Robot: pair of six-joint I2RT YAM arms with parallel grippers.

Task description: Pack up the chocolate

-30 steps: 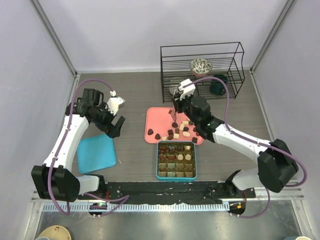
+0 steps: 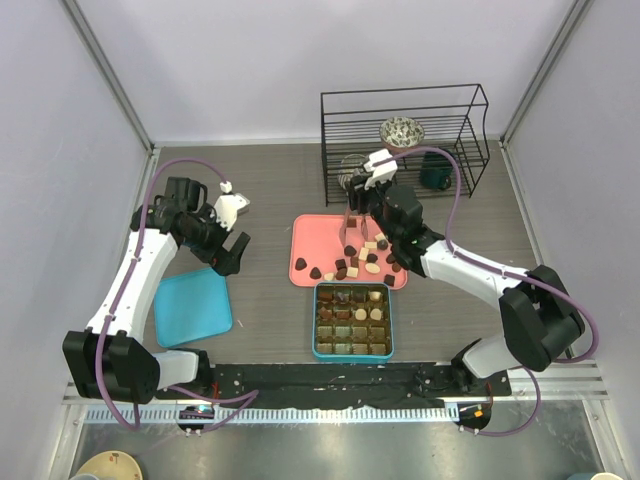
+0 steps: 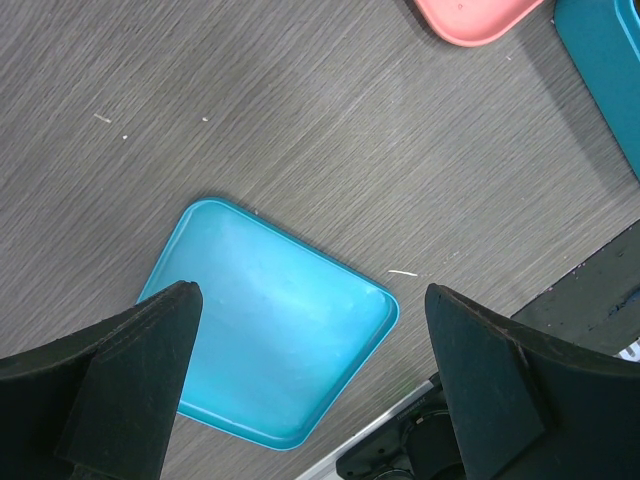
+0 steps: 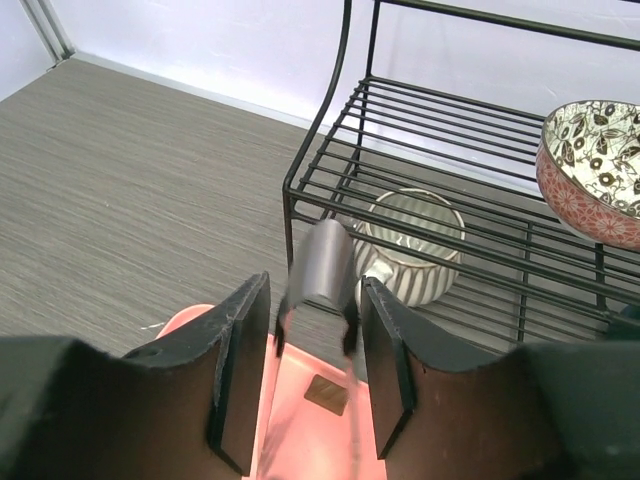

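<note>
A pink tray holds several loose dark and pale chocolates. Below it is a blue-rimmed box with a gridded insert partly filled with pieces. My right gripper is over the tray's back part, open, with metal tongs showing between its fingers; a dark chocolate lies on the tray beneath. My left gripper stands open above the empty blue tray, nothing between its fingers.
A black wire rack stands behind the pink tray with a patterned bowl, a striped cup and a dark mug. Bare table lies between the blue tray and the pink one.
The right gripper has shifted slightly right over the pink tray, and the pale tongs at it appear spread wider. The left arm has not moved.
</note>
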